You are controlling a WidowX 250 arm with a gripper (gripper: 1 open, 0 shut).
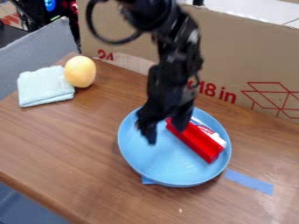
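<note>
A blue plate (158,162) lies on the wooden table, with a long red object and a white tube with red lettering resting on its right side. The black gripper (160,129), blurred, hangs open over the back left part of the plate, left of the long red object; nothing shows between its fingers.
A light blue folded cloth (44,86) and a pale orange round object (79,72) sit at the back left. A cardboard panel (251,61) stands along the back. Blue tape (249,182) is on the table by the plate. The left front of the table is clear.
</note>
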